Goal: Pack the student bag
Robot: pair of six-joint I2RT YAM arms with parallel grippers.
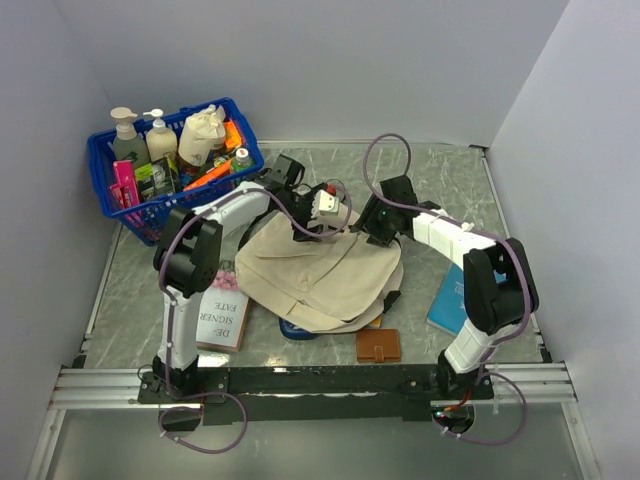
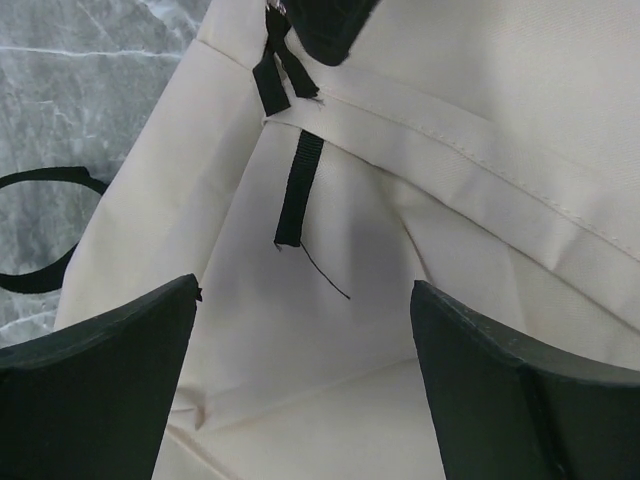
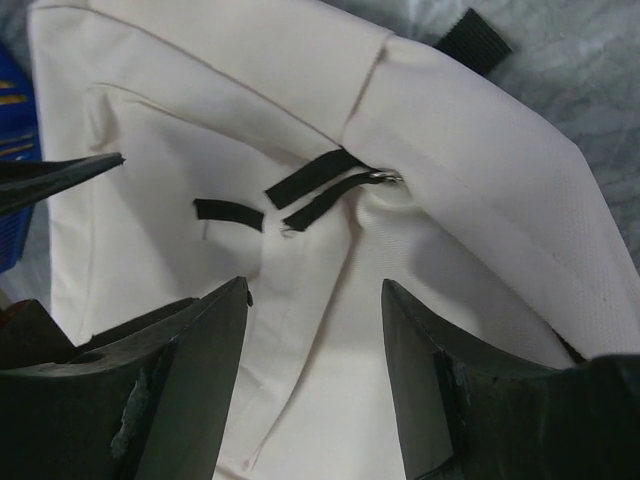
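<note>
A cream cloth bag (image 1: 315, 275) lies flat on the table in the top view. My left gripper is over its upper part, with fingers apart and bare cloth and a black strap (image 2: 298, 190) visible past them. From the right side my right gripper hovers above the same bag, its narrower gap showing only cloth beyond. Short black straps and a zipper pull (image 3: 335, 195) lie just ahead of it. Neither gripper has anything visibly between its fingers. In the top view the hands hide the bag's top edge.
A blue basket (image 1: 170, 200) of bottles and packets stands at the back left. Left of the bag lies a book (image 1: 221, 315); a brown wallet (image 1: 378, 346) is in front, a blue book (image 1: 448, 305) at right. The two grippers are close together.
</note>
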